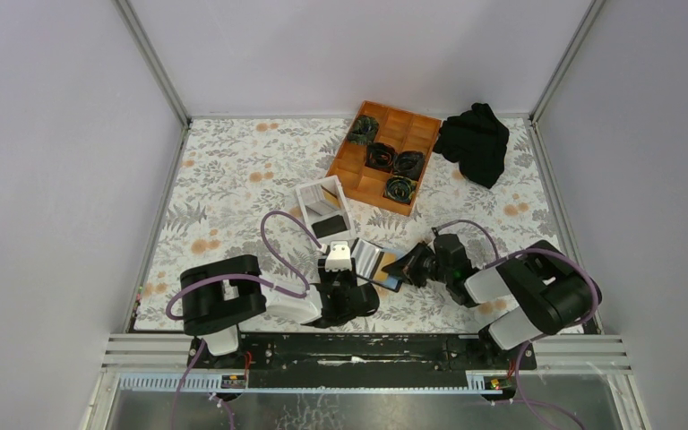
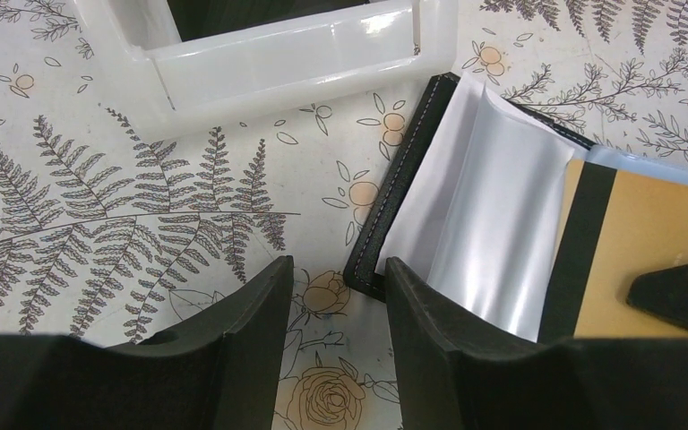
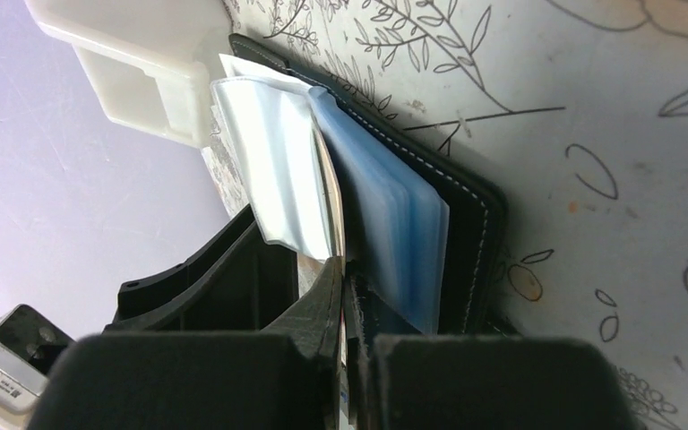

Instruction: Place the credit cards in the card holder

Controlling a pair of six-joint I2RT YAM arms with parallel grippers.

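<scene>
The open card holder (image 1: 369, 260) lies on the patterned table, with black cover (image 2: 399, 179), white and blue sleeves (image 3: 385, 206) and a yellow card (image 2: 636, 233) on top. My left gripper is part open at the holder's left corner, nothing clearly between its fingers. My right gripper is shut at the holder's sleeves, on the thin edge of a sleeve or card; which one I cannot tell. In the right wrist view the white sleeve stands raised.
A white tray (image 1: 345, 206) with cards is just behind the holder. An orange compartment box (image 1: 351, 166) with dark coils and a black cloth (image 1: 472, 143) are at the back. The table's left side is clear.
</scene>
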